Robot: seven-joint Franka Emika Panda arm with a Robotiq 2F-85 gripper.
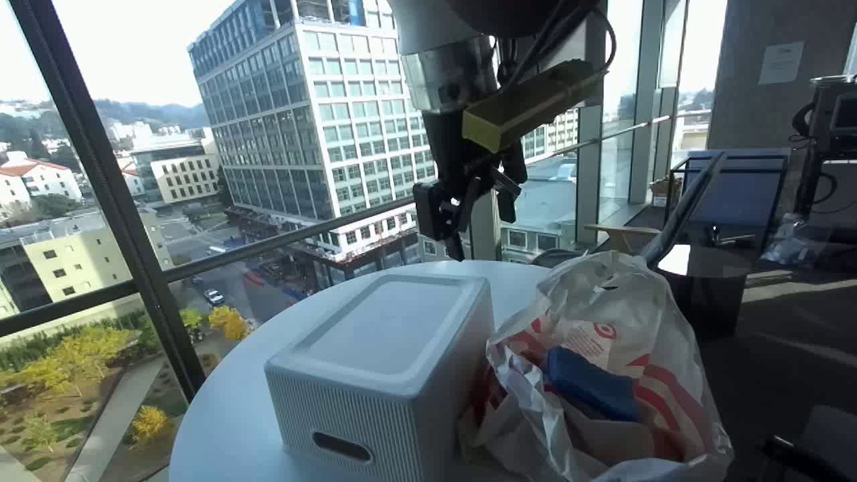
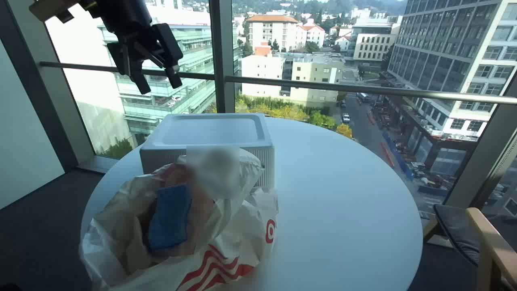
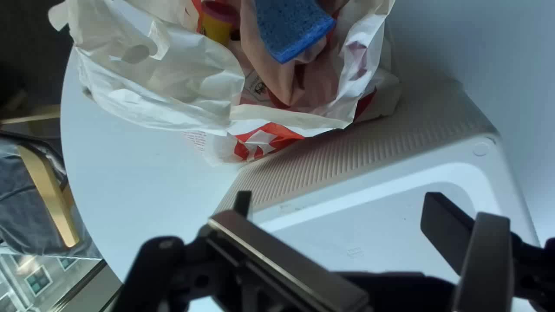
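My gripper stands open above the upturned white box, its two fingers wide apart and nothing between them. In exterior view 2 the gripper (image 2: 160, 87) hangs in the air, clear of the box. The box (image 1: 377, 321) has ribbed sides, a handle slot and a flat base, which faces up (image 2: 208, 128). Touching or close beside it is a crumpled white plastic bag (image 1: 602, 297) with red markings, its mouth open. A blue sponge (image 3: 294, 26) lies in the bag. A yellow tub (image 3: 217, 26) with a reddish lid shows in the bag in the wrist view.
Everything sits on a round white table (image 2: 339, 208), bare over a wide area to the right in exterior view 2. Large windows with a rail (image 2: 368, 89) surround it. A chair (image 2: 484, 237) stands beyond the table edge.
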